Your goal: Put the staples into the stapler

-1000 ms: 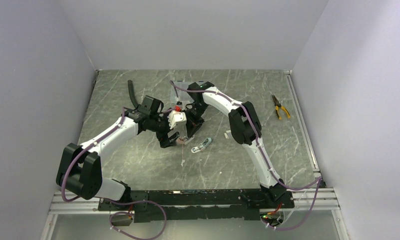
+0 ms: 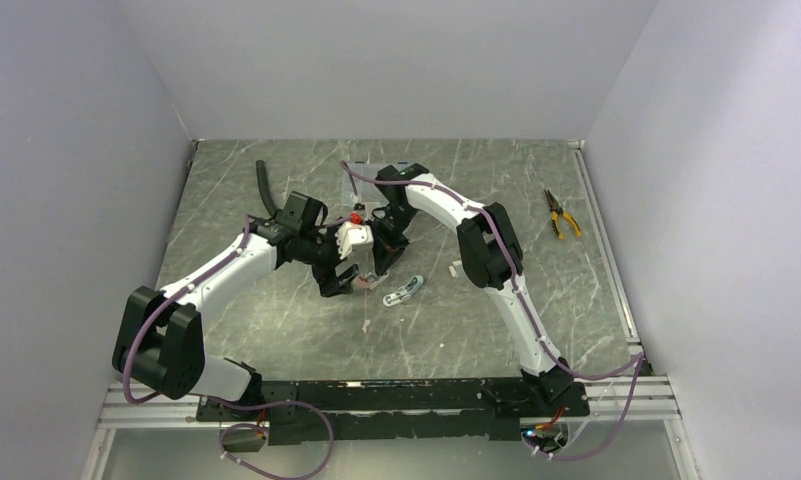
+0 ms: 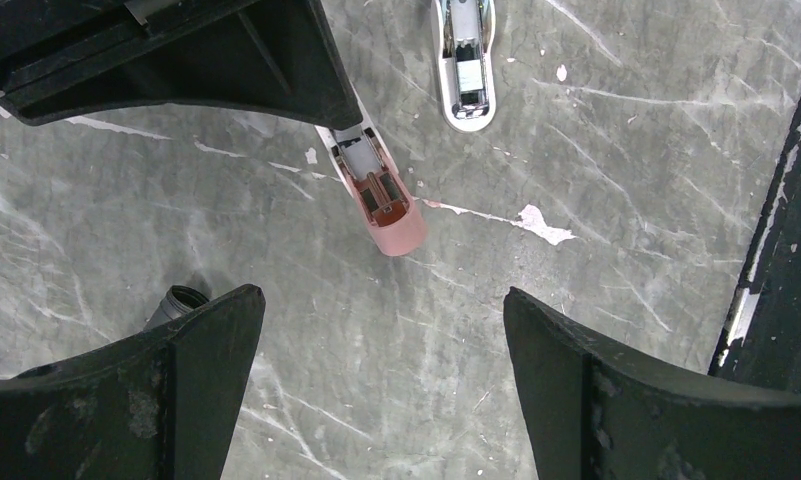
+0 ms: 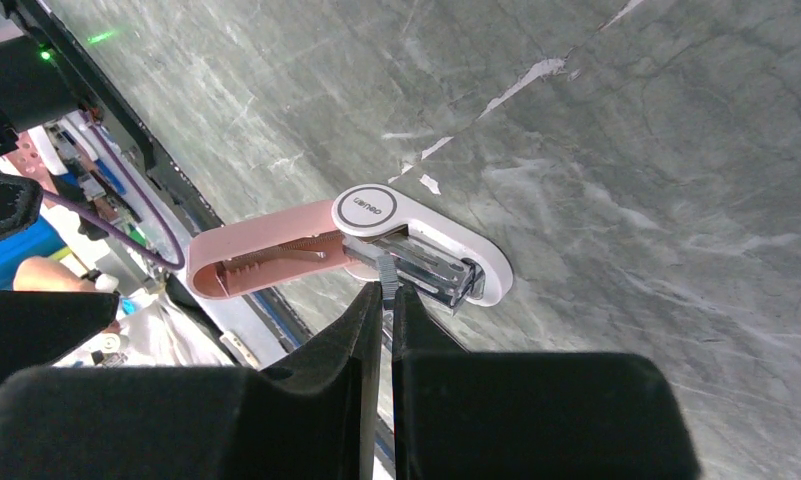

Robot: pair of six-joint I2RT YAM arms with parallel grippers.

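Note:
A pink-and-white stapler (image 4: 416, 215) lies on the table with its top opened and its metal magazine (image 4: 431, 268) exposed. My right gripper is over the magazine, shut on a small grey strip of staples (image 4: 387, 268). The strip's lower end meets the magazine; whether it sits inside the channel cannot be told. In the left wrist view the stapler's pink end (image 3: 400, 234) shows, and a right finger (image 3: 306, 70) covers its other part. My left gripper is open beside the stapler, with nothing between its fingers.
A white-and-teal stapler (image 2: 404, 291) lies open nearby. Small pale blocks (image 2: 456, 268) are under the right arm. Pliers (image 2: 559, 214) lie far right, a black tube (image 2: 264, 187) far left, and a clear box (image 2: 361, 182) at the back. The front table area is free.

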